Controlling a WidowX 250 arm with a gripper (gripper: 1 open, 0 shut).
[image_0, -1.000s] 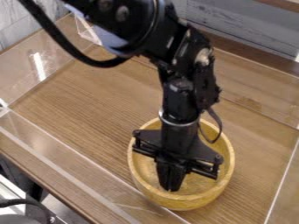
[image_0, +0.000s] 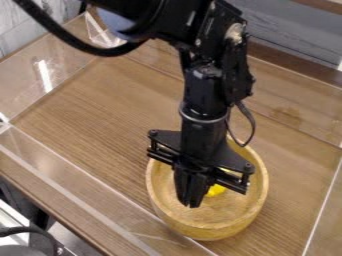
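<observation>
My black gripper (image_0: 189, 183) hangs over a yellow-tan round bowl (image_0: 201, 225), its fingers pointing down into it. The fingertips sit close together, shut, with nothing seen held between them. A small bright yellow object (image_0: 214, 191) lies in the bowl, partly hidden behind the gripper; its shape cannot be told.
The wooden tabletop (image_0: 94, 120) is clear to the left of the bowl and behind it. A transparent edge runs along the left and front left, with a black cable at the lower left corner. A ledge runs along the back right.
The gripper has risen and moved back a little from lower in the bowl. More of the yellow object shows beside it.
</observation>
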